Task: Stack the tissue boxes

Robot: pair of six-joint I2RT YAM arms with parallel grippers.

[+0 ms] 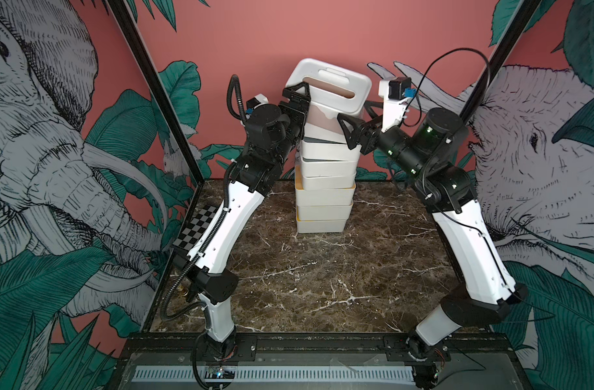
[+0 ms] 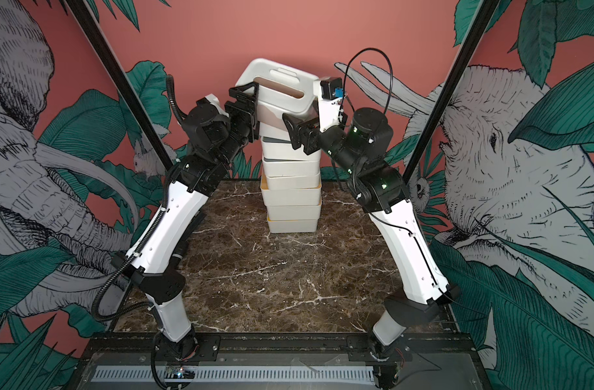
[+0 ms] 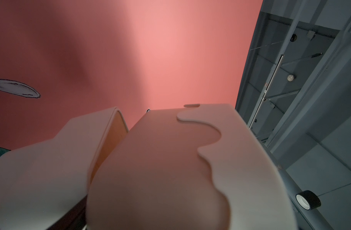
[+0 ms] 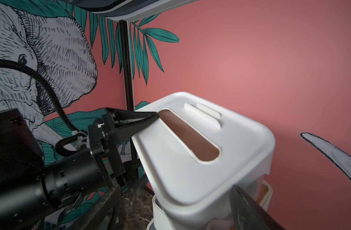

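Observation:
A tissue box with a white lid (image 1: 326, 68) and pinkish sides tops a tall stack of pale boxes (image 1: 326, 195), sitting askew with its slotted lid tipped forward. My left gripper (image 1: 299, 97) is open at the lid's left side; in the right wrist view one of its black fingers (image 4: 139, 119) reaches over the lid edge near the slot. My right gripper (image 2: 301, 133) stands part open at the box's front right, its blurred fingers (image 4: 246, 205) spread either side of the near corner. The box side (image 3: 163, 168) fills the lower middle of the left wrist view, hiding the left fingertips there.
The stack stands at the back of the dark marble table (image 1: 297, 286) and leans unevenly, its boxes slightly offset. The pink wall (image 2: 199, 39) is close behind. The table front is clear, and a checkered board (image 1: 196, 224) lies at the left edge.

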